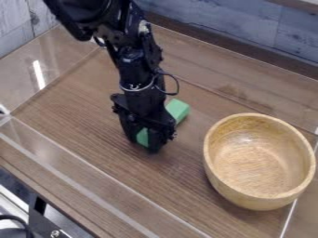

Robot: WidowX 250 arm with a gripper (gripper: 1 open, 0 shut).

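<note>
My black gripper (145, 130) reaches down over the middle of the wooden table (74, 149), shut on a green object (144, 138) that is largely hidden by the fingers. Another light green piece (177, 112) shows just behind the gripper to the right; whether it is part of the same object I cannot tell.
A large light wooden bowl (258, 158) stands to the right of the gripper. The table is clear to the left and toward the back right. A wall runs behind it.
</note>
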